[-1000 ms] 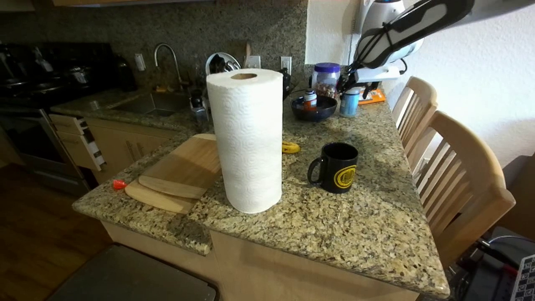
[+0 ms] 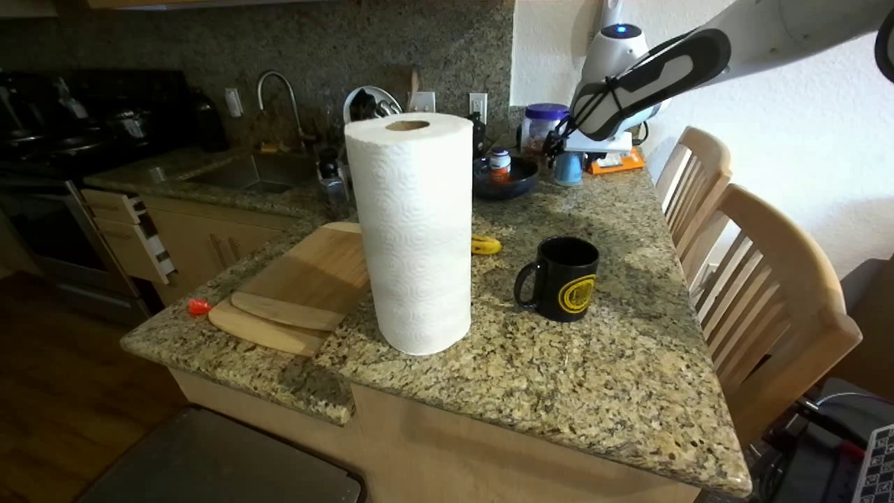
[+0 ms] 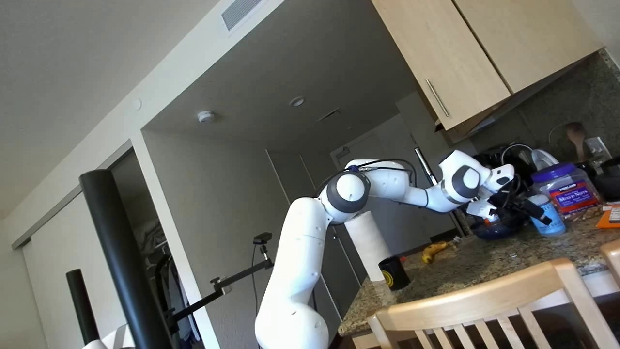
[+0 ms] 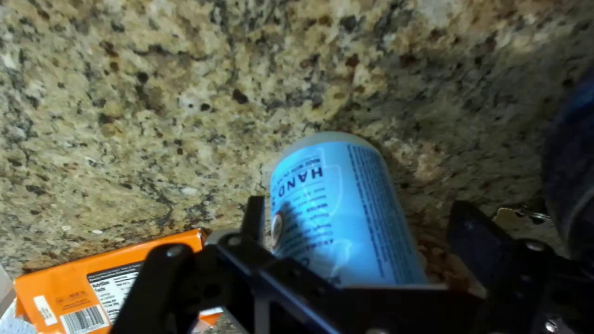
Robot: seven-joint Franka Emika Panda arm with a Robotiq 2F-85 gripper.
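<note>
A light-blue container with a printed label (image 4: 334,195) stands between the spread fingers of my gripper in the wrist view. The fingers are open. The left finger (image 4: 253,220) is right beside the container, perhaps touching it; a wide gap separates it from the right finger (image 4: 473,234). Black gripper parts hide the container's near end. In exterior view 1, the blue container (image 2: 568,169) is upright on the counter, just right of a dark bowl (image 2: 503,186) that has a small white-and-orange bottle (image 2: 499,165) in it.
A purple-lidded jar (image 2: 545,121) stands behind, and an orange package (image 2: 620,162) lies to the right. Nearer are a black mug (image 2: 567,281), a paper towel roll (image 2: 419,243), a banana (image 2: 485,244) and cutting boards (image 2: 310,276). Chairs (image 2: 779,285) line the right edge.
My arm has shifted left in exterior view 1. The blue container and the dark bowl with its bottle have also slid a little left. The mug and towel roll have stayed put.
</note>
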